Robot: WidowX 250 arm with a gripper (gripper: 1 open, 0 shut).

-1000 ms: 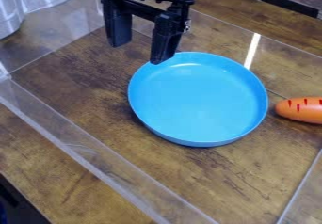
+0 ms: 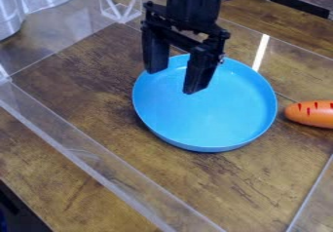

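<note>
My black gripper (image 2: 177, 58) hangs over the back-left part of a round blue plate (image 2: 203, 113), open, its two fingers spread apart with nothing between them. An orange toy carrot (image 2: 310, 113) lies to the right of the plate, partly out of frame.
A clear plastic strip (image 2: 92, 160) runs diagonally along the lower left. A clear object (image 2: 14, 7) stands at the top left corner. The wooden surface (image 2: 72, 75) is otherwise bare left of the plate and in front of it.
The gripper has moved right from the upper left, over the plate, and a little lower in the view. The plate and carrot have not moved.
</note>
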